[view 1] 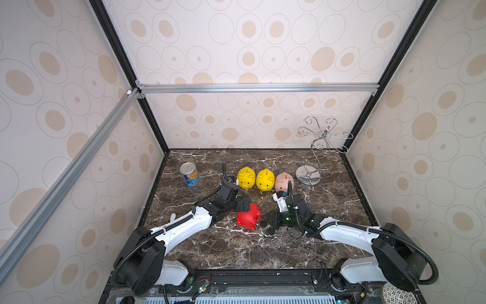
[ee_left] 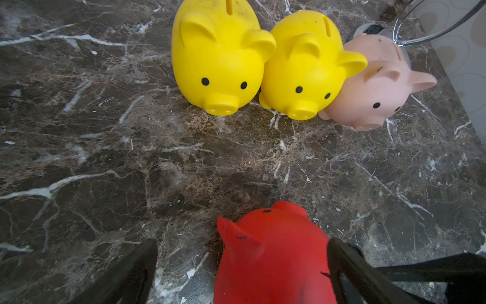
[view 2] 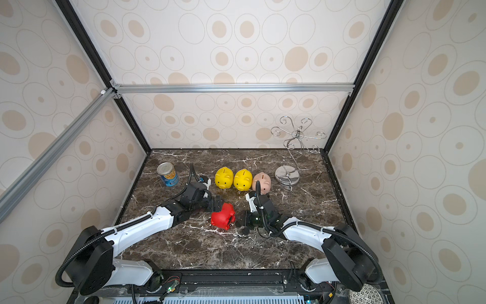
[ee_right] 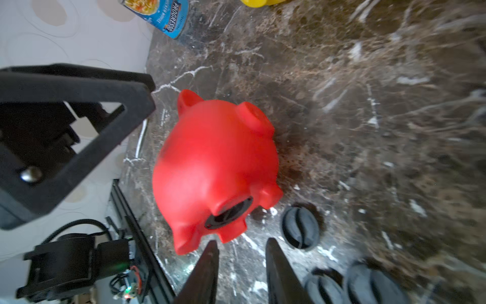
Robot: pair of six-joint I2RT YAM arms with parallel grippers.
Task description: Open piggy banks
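A red piggy bank (ee_right: 215, 152) (view 1: 247, 216) lies on its side between the grippers, a dark round underside opening facing my right gripper. Several dark round plugs (ee_right: 299, 228) lie beside it. The right gripper points at that side, part open, nothing between its fingers. My left gripper stands open over the red bank, its fingers either side of it in the left wrist view. Two yellow piggy banks (ee_left: 217, 65) (ee_left: 303, 76) and a pink one (ee_left: 369, 91) stand in a row behind, upright.
A can (view 1: 190, 174) stands at the back left, a metal stand (view 1: 307, 174) at the back right. A white utensil lies at the left edge. The marble table (view 1: 202, 248) is clear at the front.
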